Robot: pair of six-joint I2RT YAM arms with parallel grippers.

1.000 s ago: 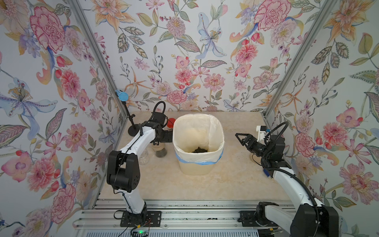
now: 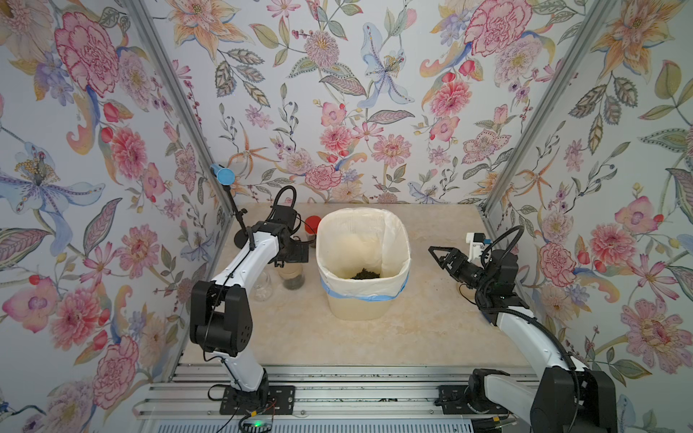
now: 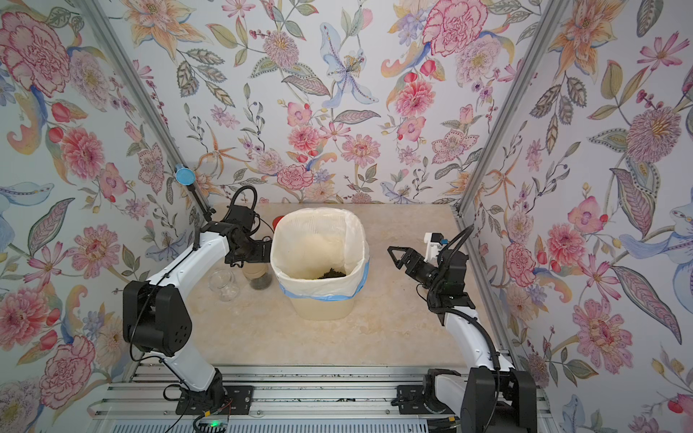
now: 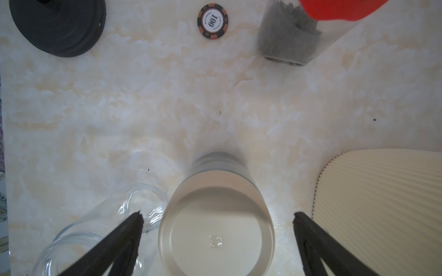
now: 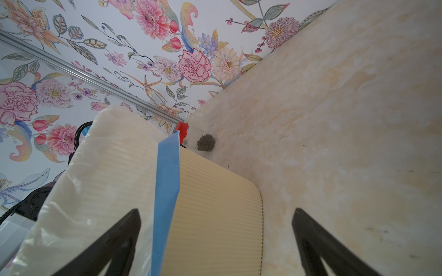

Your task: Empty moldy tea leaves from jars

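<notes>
Directly beneath my open left gripper is a jar with a pale lid [image 4: 207,202]; in the top left view its dark contents [image 2: 292,281] show below the gripper. A clear glass jar [image 4: 96,216] is just left of it. Farther back, a red-topped jar [image 4: 285,36] holds dark leaves. The lined bin [image 2: 364,252] stands mid-table with a dark heap of leaves [image 2: 366,274] inside. My right gripper [image 2: 440,259] is open and empty, right of the bin.
A lamp's black base [image 4: 57,25] is at back left, with a poker chip [image 4: 212,21] near it. The table [image 3: 400,324] is clear right of and in front of the bin.
My left gripper has shifted slightly left, away from the bin, over the last second. The right arm has barely moved.
</notes>
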